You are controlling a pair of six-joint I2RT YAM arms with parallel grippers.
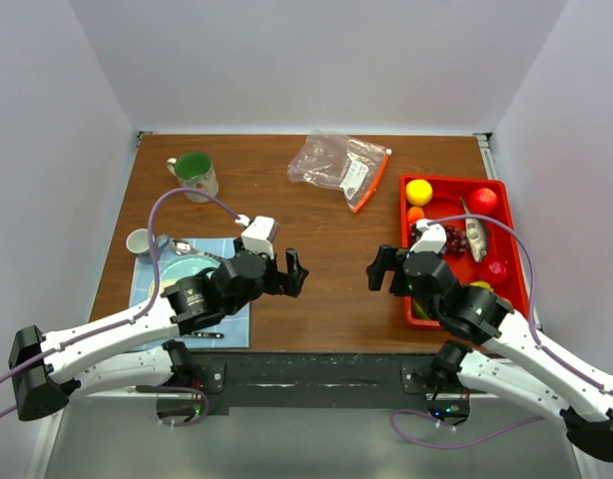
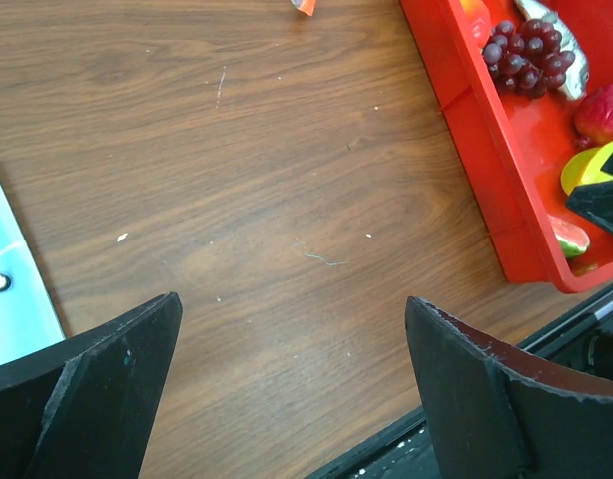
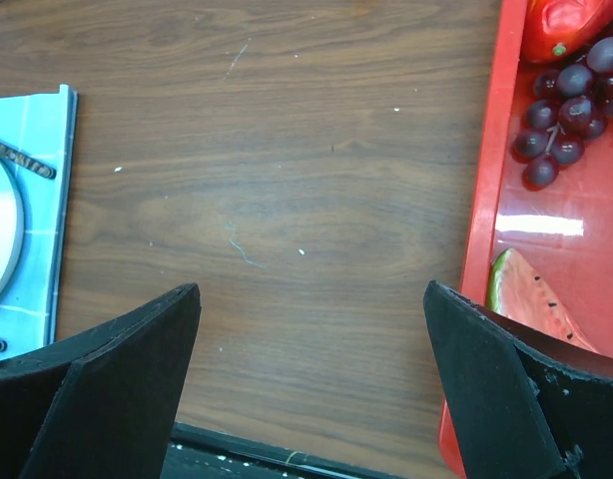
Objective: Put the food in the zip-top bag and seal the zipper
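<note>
A clear zip top bag (image 1: 338,167) with an orange strip along its right end lies flat at the back of the table. The red tray (image 1: 520,289) on the right holds the food: a lemon (image 1: 418,193), a fish (image 1: 476,238), grapes (image 2: 529,58), a watermelon slice (image 3: 536,303) and more. My left gripper (image 1: 295,273) hangs over the front middle of the table, open and empty. Across from it, my right gripper (image 1: 377,268) is open too, just left of the tray, with bare wood visible between its fingers in the right wrist view.
At the left, a light blue mat (image 1: 233,326) carries a plate and cutlery. A green and white mug (image 1: 195,176) stands behind it, and a small white cup (image 1: 139,241) is at its left edge. Bare wood fills the middle.
</note>
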